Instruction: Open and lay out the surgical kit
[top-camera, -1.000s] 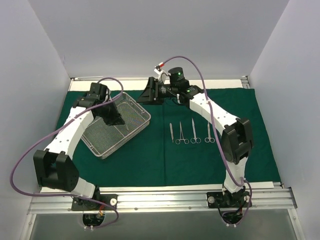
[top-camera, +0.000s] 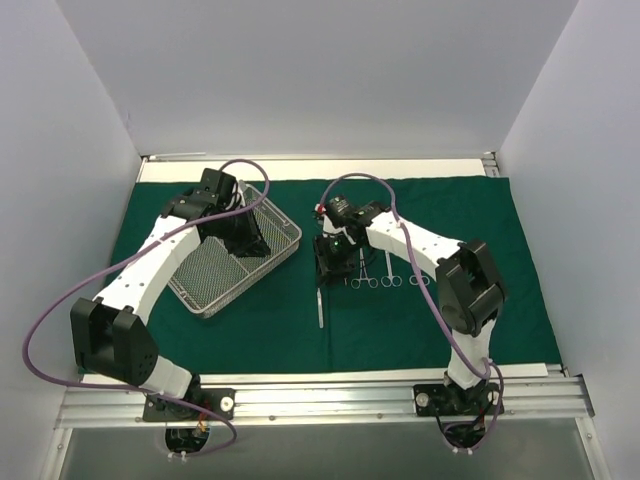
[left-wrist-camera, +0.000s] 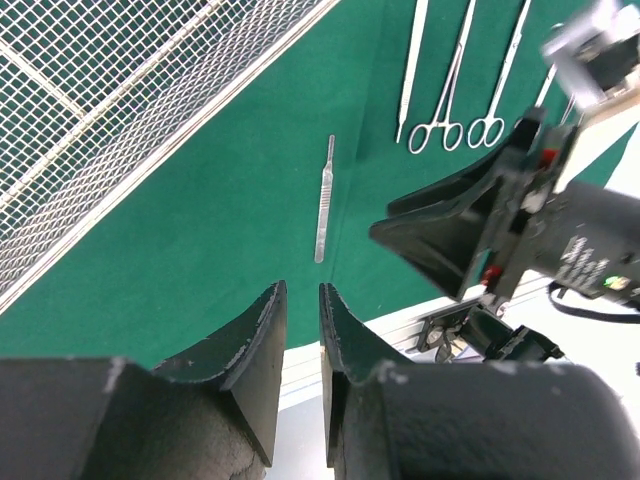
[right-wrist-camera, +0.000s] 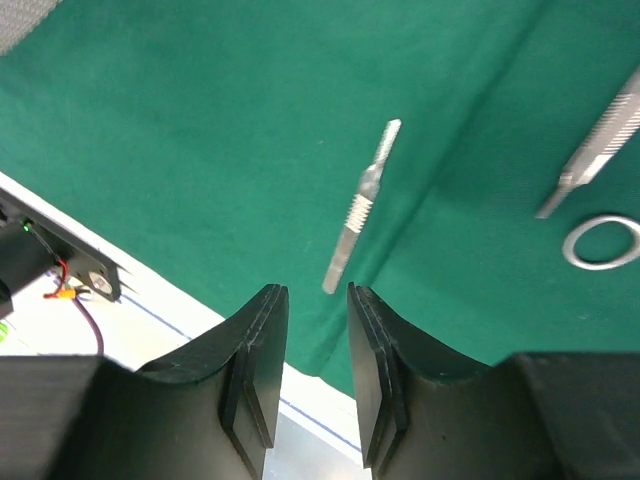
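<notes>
A scalpel (top-camera: 320, 307) (left-wrist-camera: 323, 210) (right-wrist-camera: 356, 217) lies alone on the green cloth. To its right forceps (left-wrist-camera: 410, 62) and several scissors-like clamps (left-wrist-camera: 449, 130) (right-wrist-camera: 585, 263) lie in a row, partly hidden by the right arm in the top view. My left gripper (top-camera: 252, 243) hangs over the mesh tray (top-camera: 200, 308) with nothing visible in it; its fingers are a little apart. My right gripper (top-camera: 330, 268) is low near the scalpel, fingers apart and empty.
The mesh tray's wall runs along the left of the scalpel. The cloth (top-camera: 440, 340) is clear at the front and far right. Grey walls bound the table.
The right gripper has come down and forward from over the tray's back corner toward the scalpel. The left gripper has shifted right and forward. The scalpel appears on the cloth now, where none showed about a second ago.
</notes>
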